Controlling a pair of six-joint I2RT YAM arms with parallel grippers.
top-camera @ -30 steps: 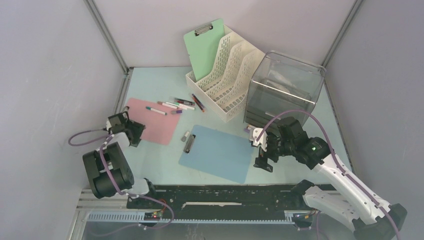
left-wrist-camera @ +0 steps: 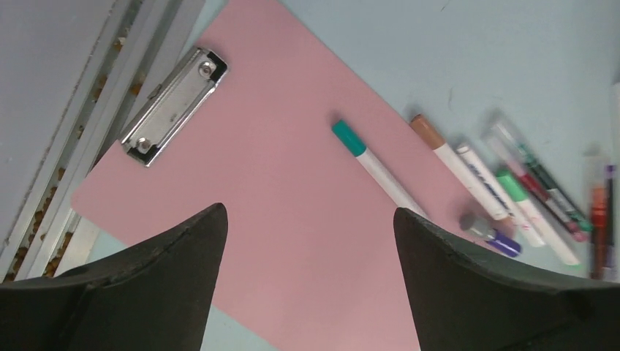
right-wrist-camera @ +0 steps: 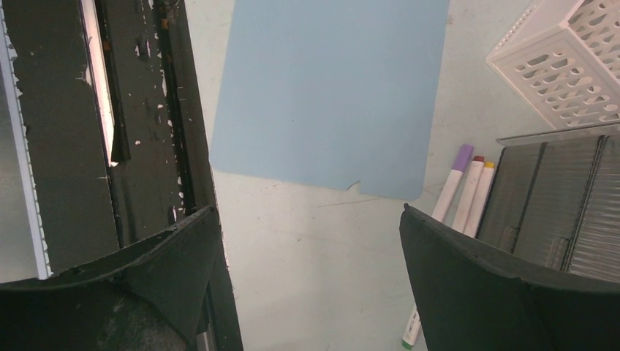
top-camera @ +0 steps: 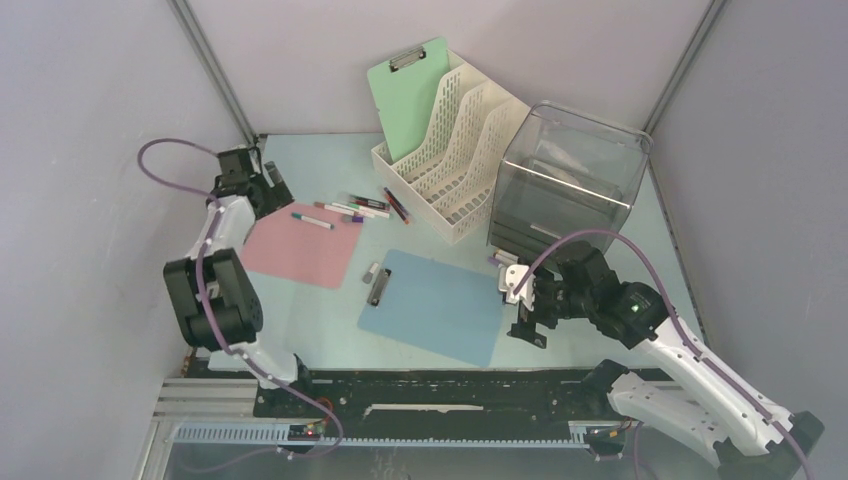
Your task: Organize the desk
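Observation:
My left gripper stands open above the pink clipboard, whose metal clip shows in the left wrist view. A teal-capped marker lies on that board, with several markers and pens at its right edge and beyond. My right gripper is open, empty, near the right edge of the blue clipboard. A green clipboard stands in the white rack's left part. Several markers lie beside the clear drawer box.
A small grey-and-white item lies left of the blue board's clip. The table's front edge borders a dark rail. Bare table shows at the back left.
My left gripper has risen and moved toward the back of the table, over the pink clipboard's far end. The right arm has barely moved.

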